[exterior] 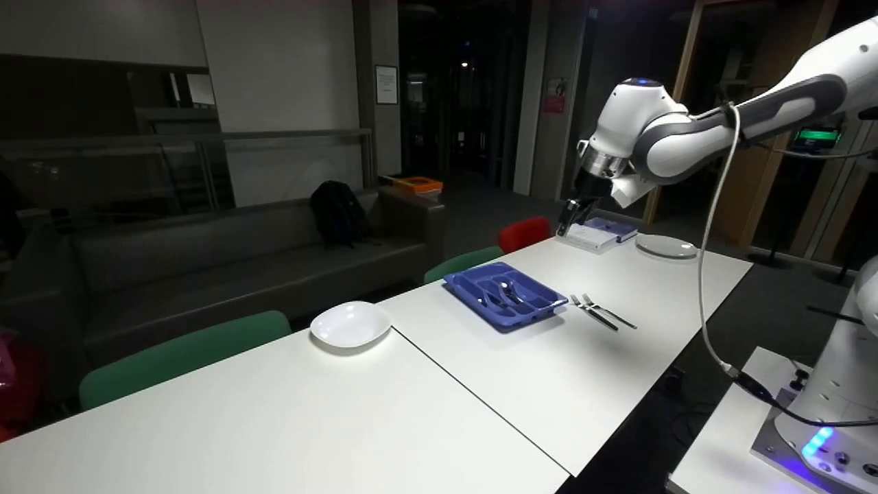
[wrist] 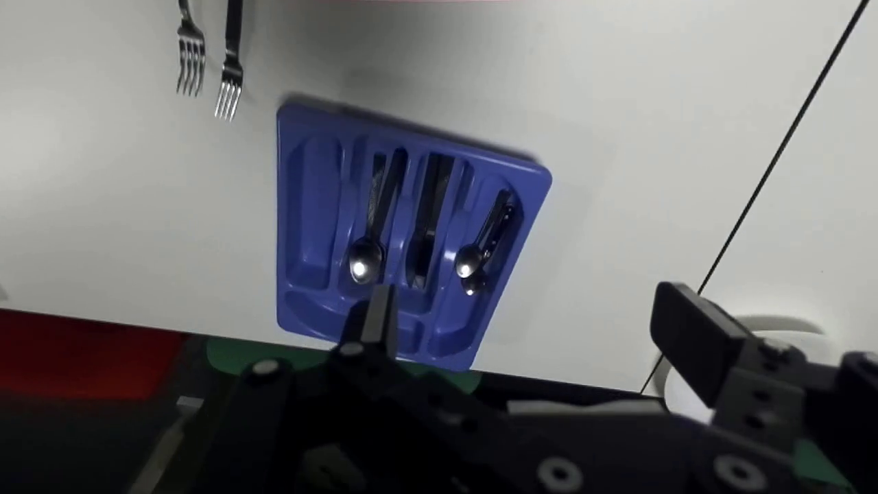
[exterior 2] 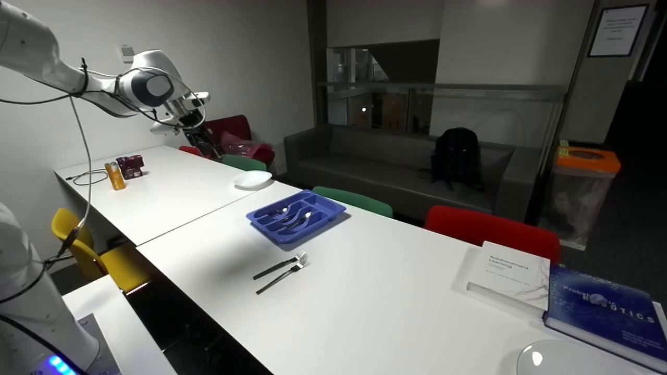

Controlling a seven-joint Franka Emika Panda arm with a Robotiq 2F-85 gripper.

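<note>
My gripper is open in the wrist view, its fingers wide apart with nothing between them. Seen in exterior view 1, the gripper (exterior: 569, 215) is in the air above the table. A blue cutlery tray (wrist: 309, 202) lies on the white table; spoons (wrist: 365, 260) and dark-handled cutlery sit in its compartments, while its left compartment is empty. Beside the tray, two forks (exterior 2: 279, 265) with dark handles lie on the bare table. In the wrist view the forks (wrist: 230, 86) appear at the upper left, clear of my fingers.
A white bowl (exterior: 351, 324) stands near the table seam. White and blue books (exterior 2: 509, 275) and a grey plate (exterior: 667, 245) occupy one end. An orange can (exterior 2: 115, 175) and a dark red object (exterior 2: 130, 166) stand at the other. Much of the tabletop is clear.
</note>
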